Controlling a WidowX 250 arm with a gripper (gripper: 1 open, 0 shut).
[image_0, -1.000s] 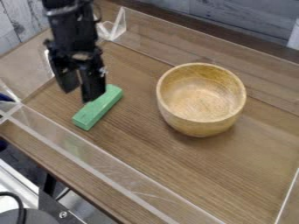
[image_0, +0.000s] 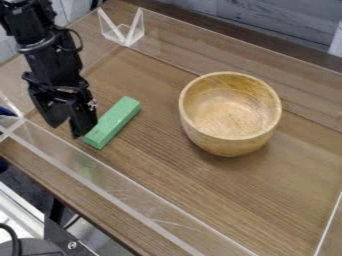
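Note:
A green rectangular block (image_0: 112, 121) lies on the wooden surface, angled toward the upper right. My black gripper (image_0: 74, 117) is just left of it, low near the surface, its fingers apart with nothing visible held between them.
A round wooden bowl (image_0: 229, 110) sits to the right of the block. The wooden surface (image_0: 227, 200) is clear in front, and a see-through V-shaped piece stands behind the block. Clear strips and cables lie at the lower left.
My gripper has moved left, away from over the block's upper part, uncovering more of it. The block and bowl look unmoved.

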